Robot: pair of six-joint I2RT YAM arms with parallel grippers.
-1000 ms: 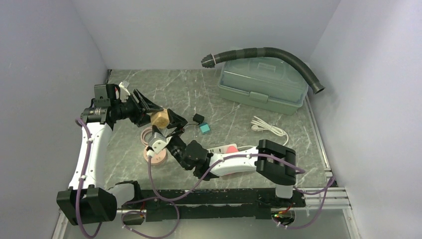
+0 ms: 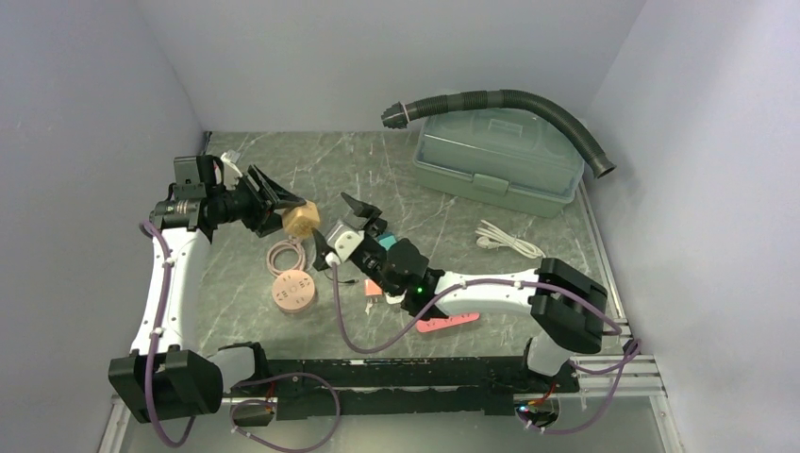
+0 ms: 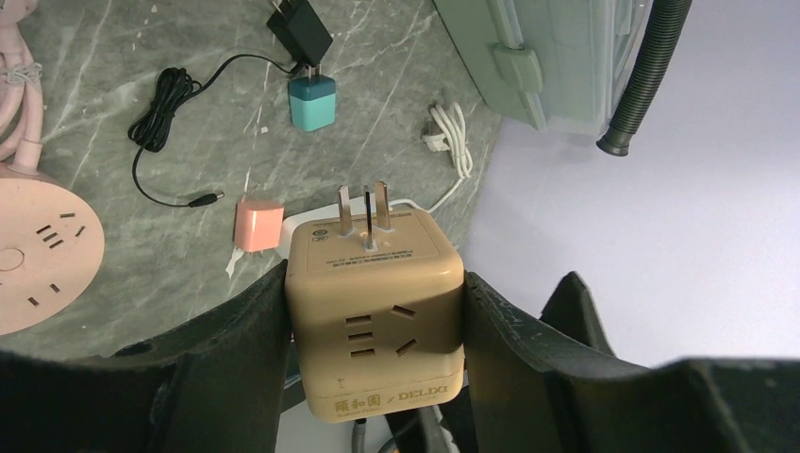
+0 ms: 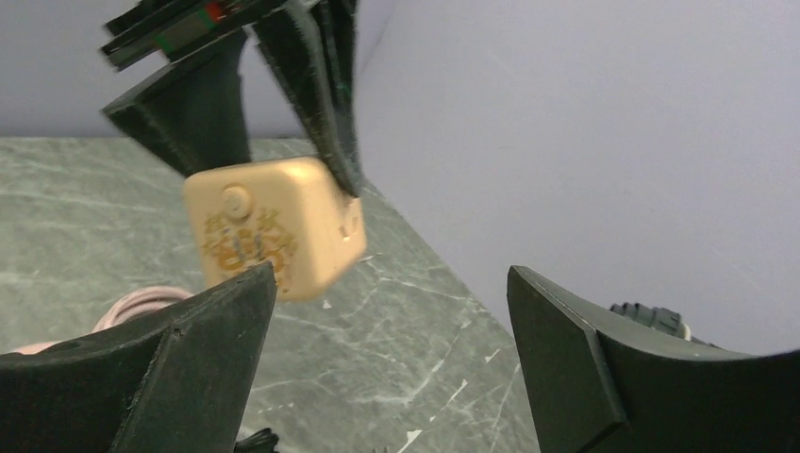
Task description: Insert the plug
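A cream cube-shaped plug adapter [image 3: 375, 321] is clamped between the fingers of my left gripper [image 2: 300, 209], its three metal prongs [image 3: 366, 212] pointing away from me in the left wrist view. My right gripper [image 2: 341, 232] is spread open just to its right, with empty space between its fingertips; in the right wrist view the adapter [image 4: 274, 226] appears beyond those fingers, apart from them. On the table below lies a round pink socket block [image 2: 293, 292] with slots on its face [image 3: 42, 241].
A teal adapter [image 3: 312, 102], a black adapter [image 3: 300, 31] and a pink cube [image 3: 258, 226] lie on the table. A coiled white cable [image 2: 509, 240] is at right. Behind stands a green toolbox [image 2: 500, 156] with a black hose [image 2: 509, 99] across it.
My right gripper has opened from around the adapter and pulled back to the right. The left gripper, holding the adapter, has hardly moved.
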